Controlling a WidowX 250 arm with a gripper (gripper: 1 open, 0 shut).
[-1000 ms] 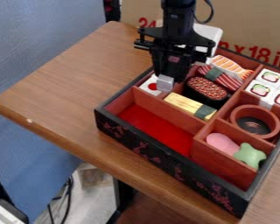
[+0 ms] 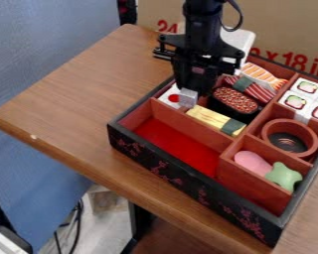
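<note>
My black gripper (image 2: 191,84) hangs over the back left corner of a black bento box (image 2: 202,194) with red dividers. Its tip is low by a white piece with a red spot (image 2: 171,98) and a light grey block; I cannot tell whether it holds either. Beside it lie a dark roe sushi (image 2: 237,99), striped pieces (image 2: 265,76), a yellow block (image 2: 209,116) with a green band, white rolls (image 2: 300,100), a round red dish (image 2: 290,131), a pink piece (image 2: 250,162) and a green piece (image 2: 282,176). The front left compartment is empty.
The wooden table (image 2: 82,109) is clear left of the box. A cardboard box (image 2: 288,30) stands behind. Cables hang below the table at the lower left.
My gripper has lowered very slightly toward the box. The pieces in the box look unchanged.
</note>
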